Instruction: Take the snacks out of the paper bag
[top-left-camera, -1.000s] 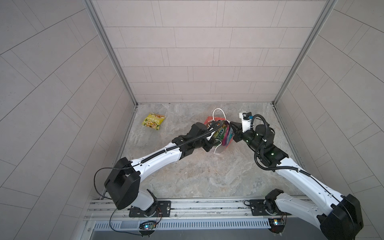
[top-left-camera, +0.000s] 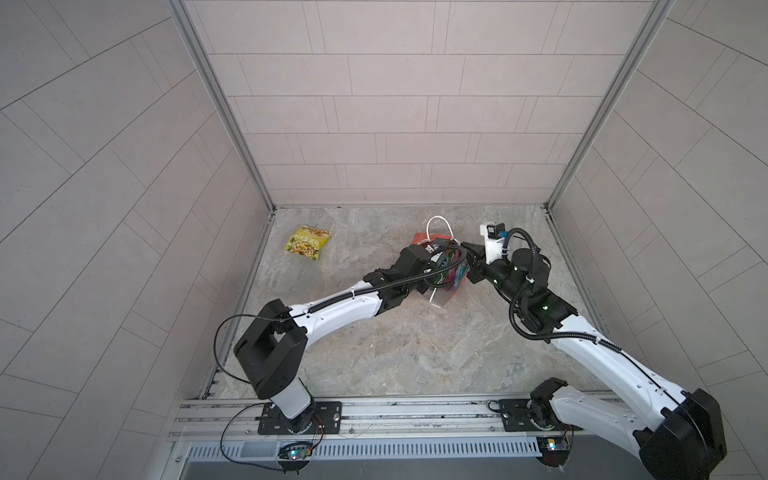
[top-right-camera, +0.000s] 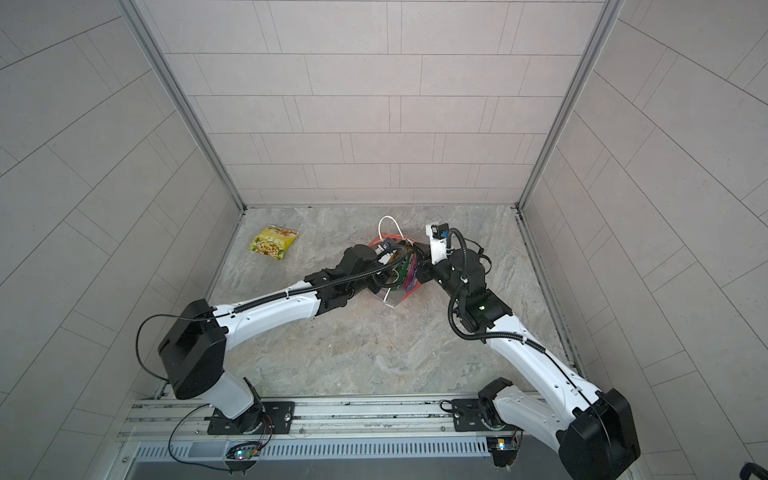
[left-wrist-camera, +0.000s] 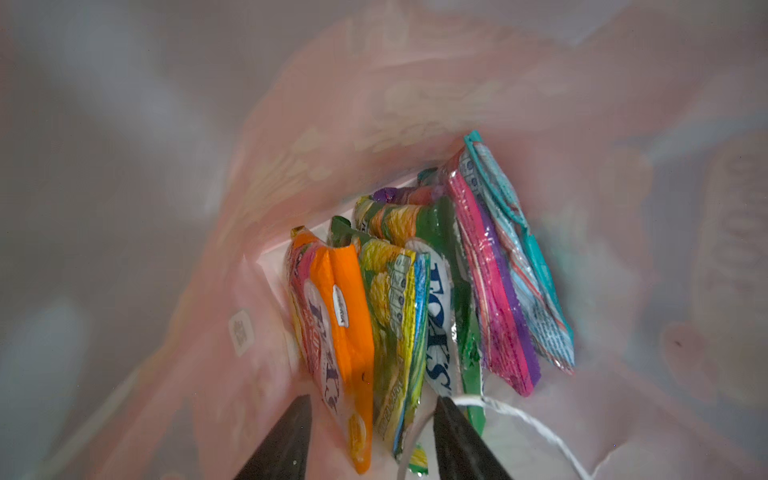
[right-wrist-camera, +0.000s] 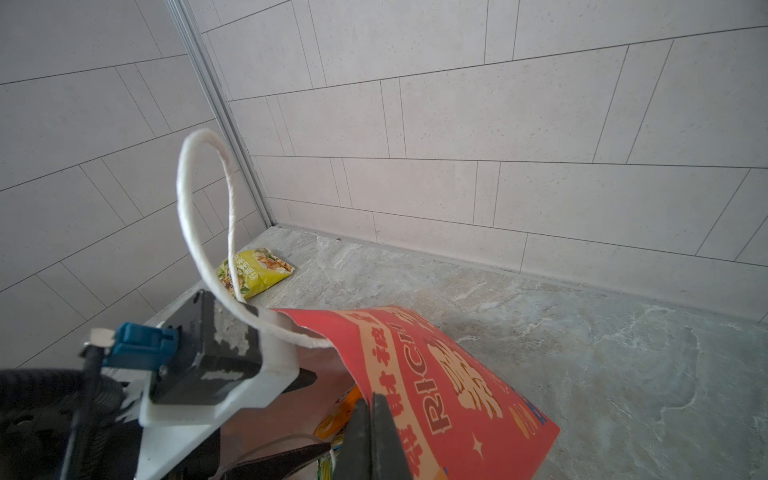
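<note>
The red paper bag (right-wrist-camera: 456, 384) with white handles stands centre-right on the floor. In the left wrist view several snack packets show inside: orange (left-wrist-camera: 344, 312), yellow-green (left-wrist-camera: 388, 336), pink (left-wrist-camera: 496, 304), teal (left-wrist-camera: 536, 272) and green ones. My left gripper is in the bag's mouth, fingers apart below the packets in view, nothing visibly held; a white handle crosses its right finger. My right gripper is shut at the bag's rim, its fingers over the red paper edge.
A yellow snack packet (top-left-camera: 306, 241) lies alone at the back left of the marble floor (top-left-camera: 336, 368). Tiled walls enclose three sides. The front and right floor is clear.
My left arm has reached further right and forward over the bag. The right arm and the loose yellow packet show no visible movement.
</note>
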